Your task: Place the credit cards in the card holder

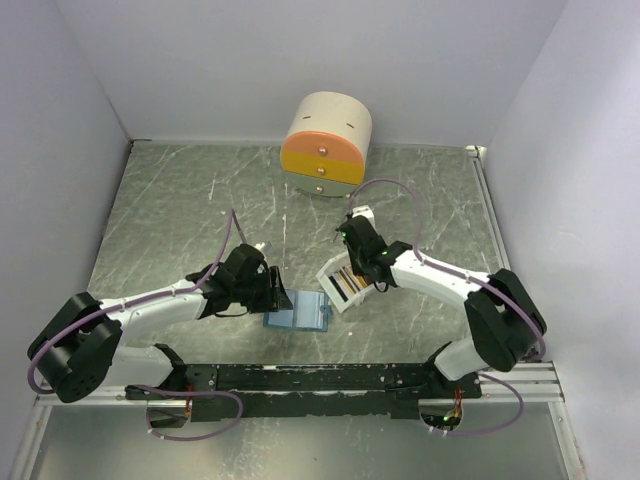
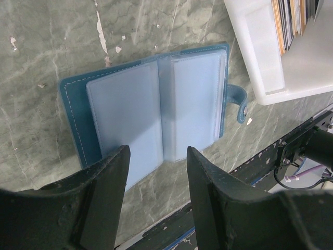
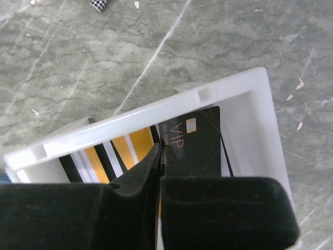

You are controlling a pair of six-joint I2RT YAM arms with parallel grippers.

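The blue card holder (image 1: 308,311) lies open on the table, its clear sleeves (image 2: 130,117) showing no card. Over its near edge in the left wrist view, my left gripper stands open with nothing between its fingers. The white tray (image 3: 260,86) holds several striped-looking cards (image 3: 112,156) on edge in a row. A black VIP card (image 3: 193,138) leans at the row's end. My right gripper is shut, its fingertips beside that card's left edge; no card shows clearly between them. The fingers hide part of the row.
A small drawer cabinet (image 1: 327,145) stands at the back. The holder's strap (image 2: 238,99) sticks out towards the white tray, which sits close beside it. Open table lies to the left, behind and to the right.
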